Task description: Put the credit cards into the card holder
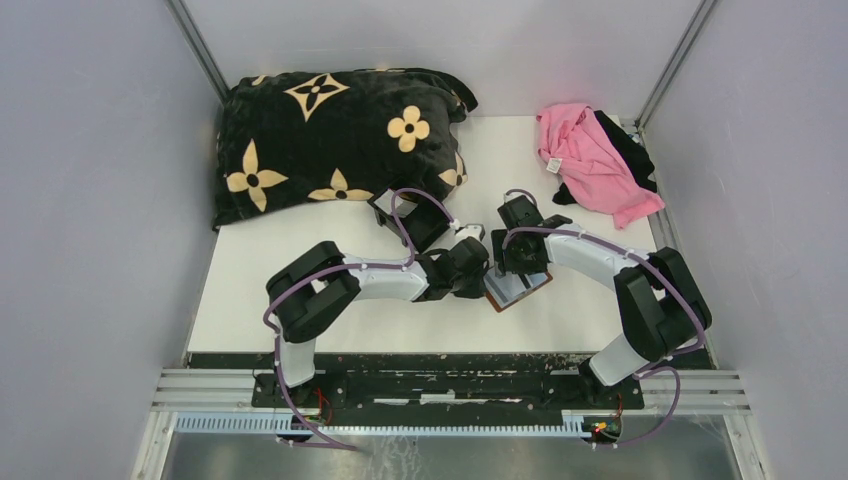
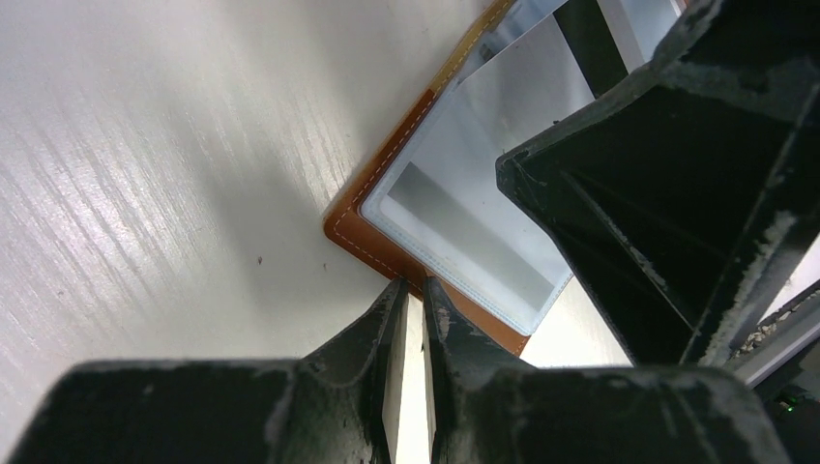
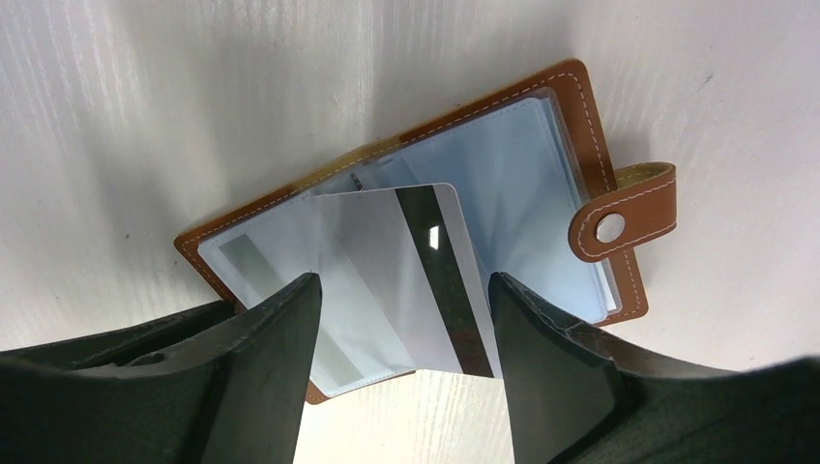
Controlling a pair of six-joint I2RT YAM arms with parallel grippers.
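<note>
The brown leather card holder (image 1: 520,295) lies open on the white table, clear sleeves showing, its snap strap (image 3: 624,217) at the right in the right wrist view. My left gripper is shut on the holder's leather edge at one corner. A white card with a black stripe (image 3: 396,280) lies over the clear sleeves, between the fingers of my right gripper, which stands open just above the holder. Whether the card is partly inside a sleeve I cannot tell.
A black box (image 1: 425,225) with a card in it sits behind my left arm. A patterned black cushion (image 1: 340,140) lies at the back left, a pink cloth (image 1: 595,165) at the back right. The table's left and front are clear.
</note>
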